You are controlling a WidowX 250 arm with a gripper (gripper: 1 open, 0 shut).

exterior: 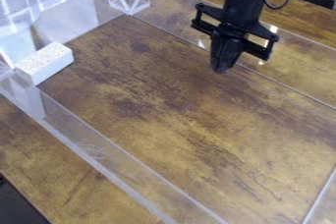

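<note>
The black gripper [221, 63] hangs over the back part of the wooden floor, pointing down, with its fingertips close together and nothing visible between them. A white speckled block [45, 63] rests at the left, beside the clear plastic wall, well apart from the gripper.
Clear plastic walls [112, 161] edge the wooden work area [171, 120], whose middle and front are bare. A pale curtain-like sheet [39, 2] fills the upper left. A dark strip shows at the lower left corner.
</note>
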